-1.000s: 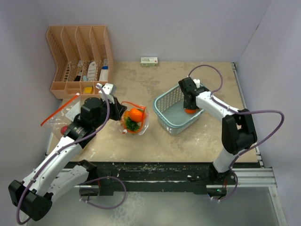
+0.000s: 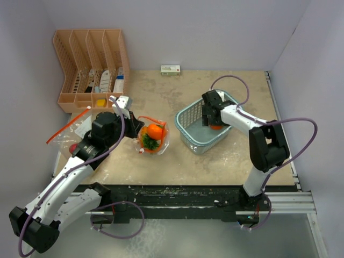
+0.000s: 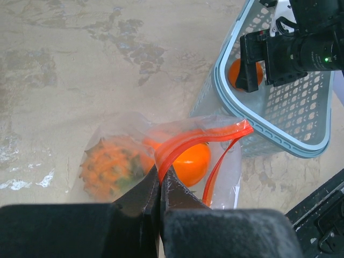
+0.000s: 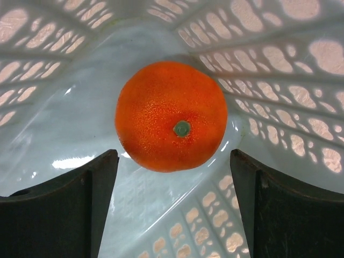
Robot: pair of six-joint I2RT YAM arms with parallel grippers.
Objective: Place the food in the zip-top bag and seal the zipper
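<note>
The clear zip top bag (image 3: pixel 137 126) stands with its orange-edged mouth open. Inside it are a spiky orange fruit (image 3: pixel 110 166), a smooth orange one (image 3: pixel 192 164) and, in the top view, some leafy green food (image 2: pixel 150 142). My left gripper is shut on the bag's orange rim. An orange mandarin with a green stem end (image 4: pixel 172 102) lies on the floor of the grey-green basket (image 2: pixel 194 142). Over it my right gripper is open, one finger to either side of the fruit and nothing gripped.
Another orange-edged bag (image 2: pixel 69 128) with red food lies at the left, partly behind the left arm. A tan divided rack (image 2: pixel 67 59) stands at the back left, a small box (image 2: pixel 170 70) at the back. The table's front middle is clear.
My right gripper has shifted slightly left above the mandarin in the basket. The left arm and the bag have stayed still.
</note>
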